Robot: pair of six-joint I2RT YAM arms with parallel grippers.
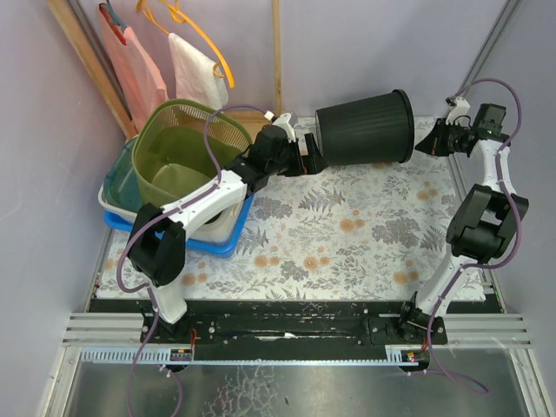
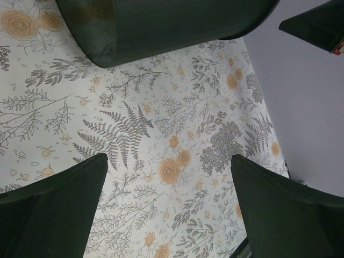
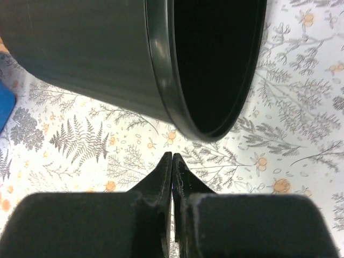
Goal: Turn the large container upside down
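Observation:
A large black ribbed container lies on its side near the back wall, its open mouth facing right and its closed end left. My right gripper is just right of the rim, its fingertips closed together in the right wrist view with nothing between them. There the container's rim is apart from the tips. In the top view my left gripper stands open and empty beside the closed end. The left wrist view shows floor between its fingers, with the container above.
A blue bin holding a green basket and other containers stands at the left. Garments on hangers are behind it. Open patterned floor lies in front of the black container; a wall rises at right.

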